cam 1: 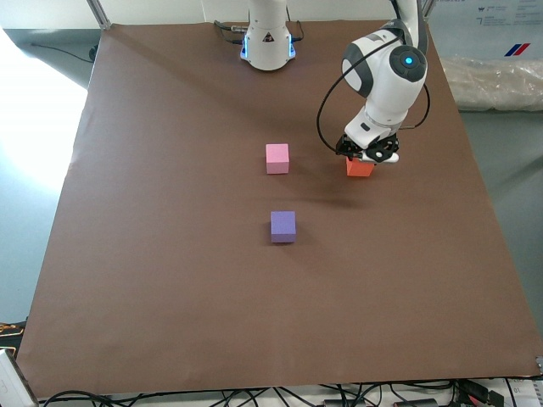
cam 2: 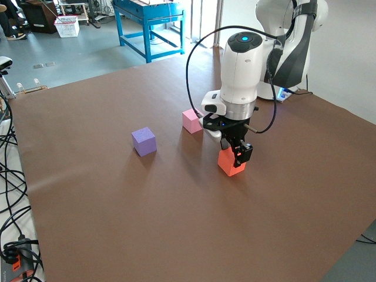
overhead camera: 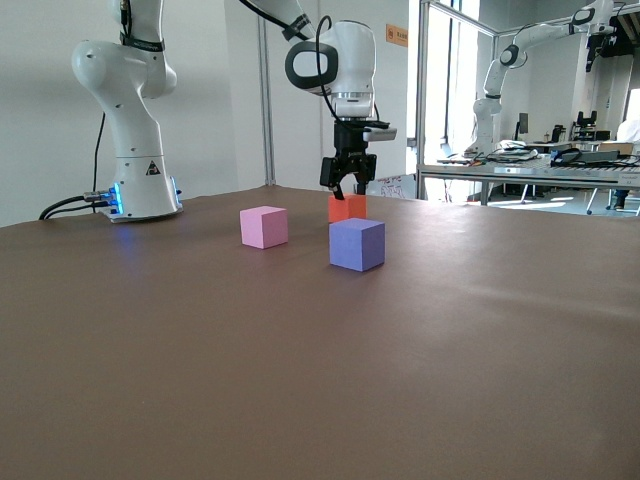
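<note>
My gripper is down at the orange cube, its black fingers over the cube's top, also seen above the orange cube in the right view; whether the fingers touch or grip it is unclear. In the left view the orange cube is partly hidden beneath the wrist. A pink cube sits left of it, and a purple cube lies nearer the camera in that view, both on the brown table.
My own white arm base stands at the table's back edge with its cables. Cables also run along the near edge in the left view. Much of the tabletop is clear.
</note>
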